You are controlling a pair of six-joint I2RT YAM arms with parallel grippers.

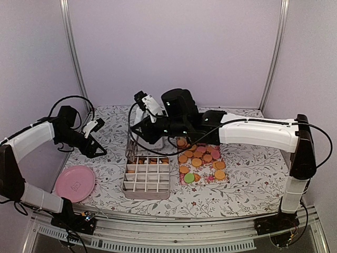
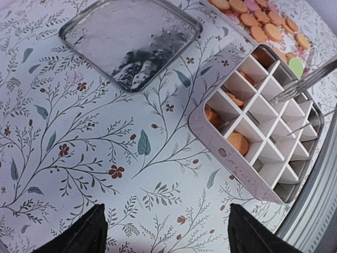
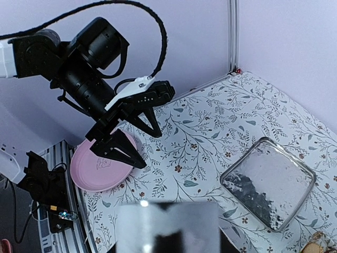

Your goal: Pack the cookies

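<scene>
My right gripper (image 1: 140, 130) is shut on metal tongs (image 1: 130, 151), which hang down by the back left corner of a divided box (image 1: 146, 195). In the left wrist view the two tong arms (image 2: 305, 84) stand apart at the box's far side, and no cookie shows between them. Cookies (image 2: 238, 142) lie in several compartments along one end; the other compartments look empty. More cookies (image 1: 196, 162), mostly orange with some pink and one green, lie right of the box. Off to the left, my left gripper (image 1: 101, 139) is open and empty.
A pink plate (image 1: 75, 183) lies at the front left. A metal tray (image 2: 131, 88) rests on the table beyond the box, mostly hidden from above by the right arm. Floral-patterned table surface (image 1: 247, 174) is clear at the right.
</scene>
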